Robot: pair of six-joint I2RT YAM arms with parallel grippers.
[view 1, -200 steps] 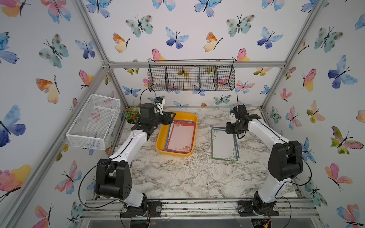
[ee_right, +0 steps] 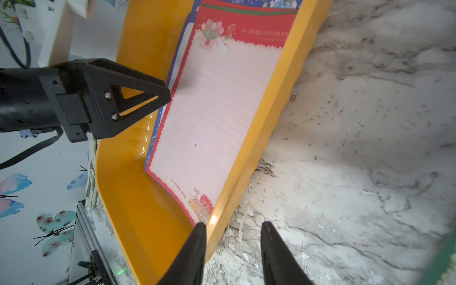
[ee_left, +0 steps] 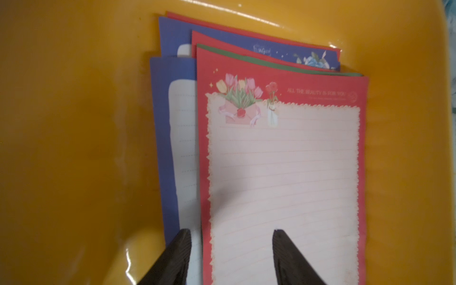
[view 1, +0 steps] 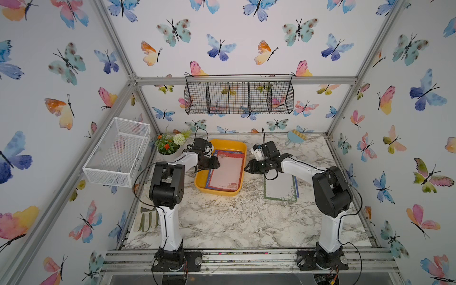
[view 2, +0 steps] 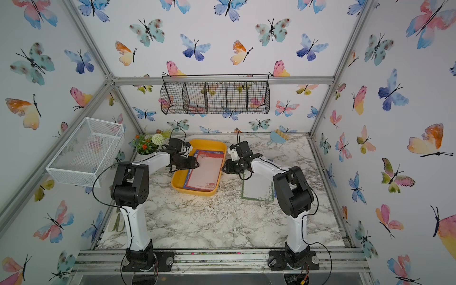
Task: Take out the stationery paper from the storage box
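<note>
The yellow storage box (view 1: 201, 182) holds a stack of stationery paper, a red-bordered floral sheet (ee_left: 285, 180) on blue, red and green ones. My left gripper hangs over the stack, fingers apart and empty. My right gripper is beside the box's right wall, also open with nothing between its fingers. Green- and blue-bordered sheets (view 1: 279, 187) lie on the table to the right, partly under the right arm.
A flower pot (view 1: 168, 149) stands behind the left arm. A white mesh basket (view 1: 106, 178) is at the left; a black wire rack (view 1: 239, 97) hangs at the back. The front table is clear except for some green items at the left.
My left gripper has come down lower over the paper in the box. My right gripper has moved left from above the loose sheets to the box's right side.
</note>
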